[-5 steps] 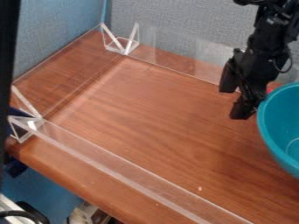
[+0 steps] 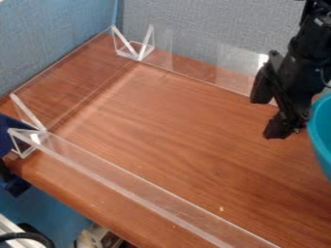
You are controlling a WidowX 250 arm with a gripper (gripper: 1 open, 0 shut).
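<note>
My black gripper hangs at the upper right of the camera view, over the right side of the wooden table, its fingers pointing down and left, open as far as shows, with nothing visible between them. A teal container is at the right edge beside it, mostly cut off by the frame.
Clear plastic walls with white brackets border the tabletop at the back, left and front. Grey padded walls stand behind. The middle of the table is bare. A dark object is at the left edge, outside the wall.
The gripper has moved a little rightward and slightly down. The teal container has moved right, so less of it is in view.
</note>
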